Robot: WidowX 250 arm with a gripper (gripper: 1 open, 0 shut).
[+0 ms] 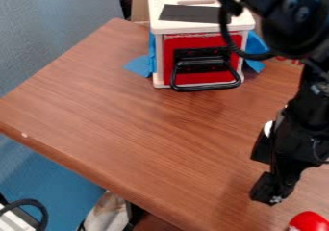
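A black robot arm comes down from the upper right, and its gripper [272, 187] hangs low over the right front of the wooden table. A white rounded object [267, 128] shows partly behind the gripper; whether the fingers are on it or open cannot be made out. A red object [309, 222] with a white part lies at the bottom right corner, below the gripper.
A white toy appliance with a red front [199, 47] and black handle stands at the back on a blue cloth [141, 64]. The left and middle of the table are bare. A table edge runs along the lower left, with clutter beyond.
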